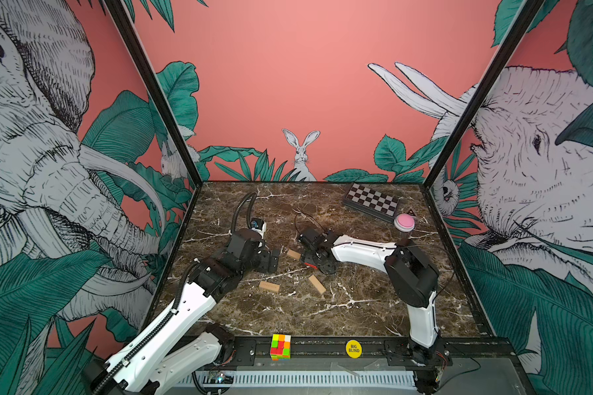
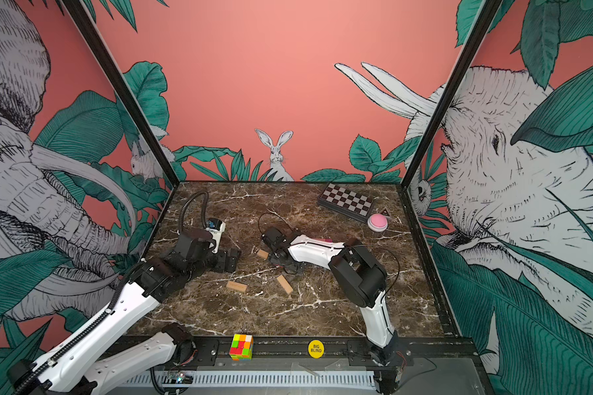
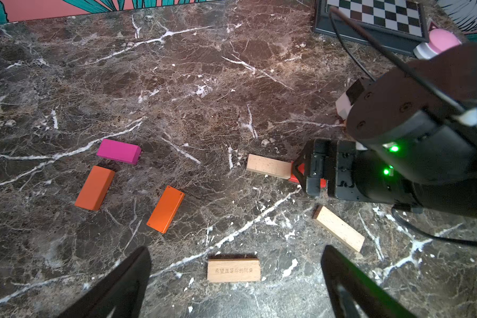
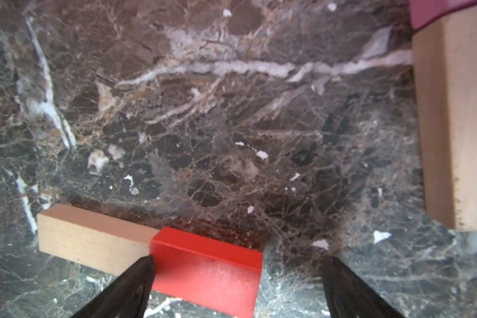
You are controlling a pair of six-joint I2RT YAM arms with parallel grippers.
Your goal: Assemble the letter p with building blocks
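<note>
A red block (image 4: 206,270) lies end to end with a plain wooden block (image 4: 92,238), touching it, in the right wrist view. Open around the red block, my right gripper has its left finger (image 4: 129,288) close against or over the red block's left end; contact cannot be told. My left gripper hangs open above the table, empty. Below it in the left wrist view lie a printed wooden block (image 3: 233,271), a tilted wooden block (image 3: 339,229), two orange blocks (image 3: 166,209) and a magenta block (image 3: 119,151).
At the right edge of the right wrist view stands another wooden block (image 4: 461,116) touching a pink block (image 4: 440,10). A checkered board (image 1: 372,198) and a pink button (image 1: 404,222) sit at the back right. Marble at the back left is largely clear.
</note>
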